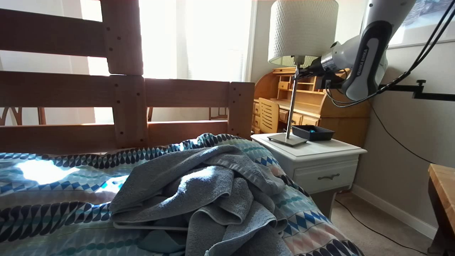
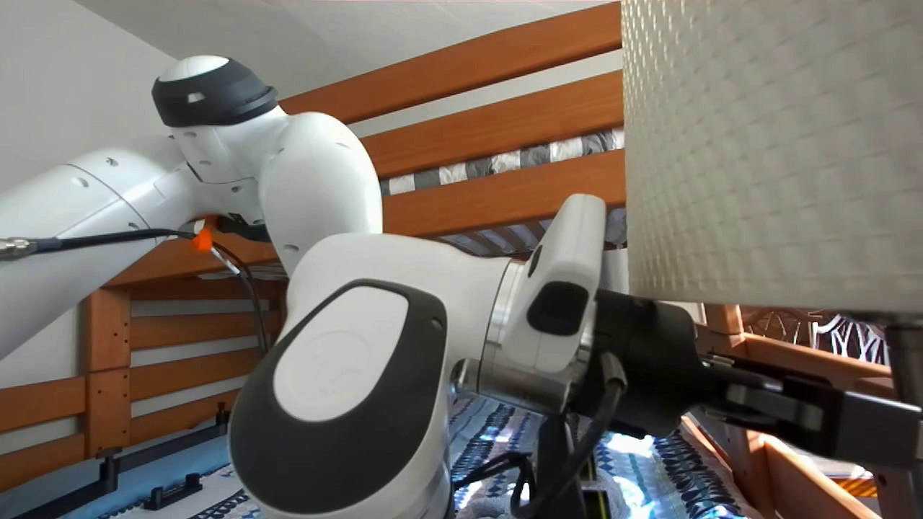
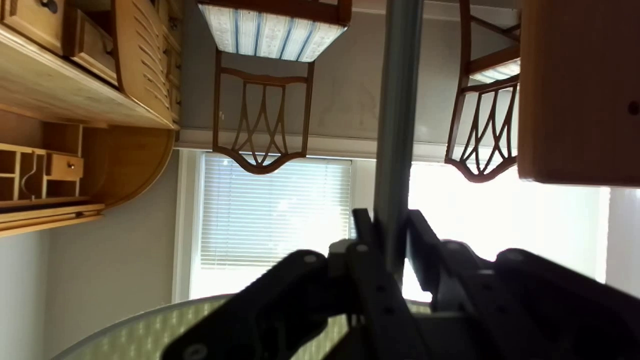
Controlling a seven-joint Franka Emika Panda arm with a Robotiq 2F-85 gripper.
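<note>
A table lamp with a white textured shade (image 1: pixel 303 30) stands on the white nightstand (image 1: pixel 341 147), its metal pole (image 1: pixel 293 104) leaning to the right toward the top. Just under the shade, my gripper (image 1: pixel 297 76) is shut on that pole. In the wrist view the pole (image 3: pixel 399 90) runs down between the fingers of my gripper, with the shade's rim (image 3: pixel 138 327) at the bottom of the picture. The lamp's square base (image 1: pixel 288 139) rests at least partly on the nightstand top. In exterior view 2 the shade (image 2: pixel 770 156) fills the upper right, beside my gripper (image 2: pixel 874 432).
A black tray (image 1: pixel 313 132) sits right behind the lamp base on the nightstand. The bed, with a crumpled grey towel (image 1: pixel 213 187), lies to the left. Behind stands a wooden roll-top desk (image 1: pixel 345 115). A cable (image 1: pixel 375 232) trails over the floor.
</note>
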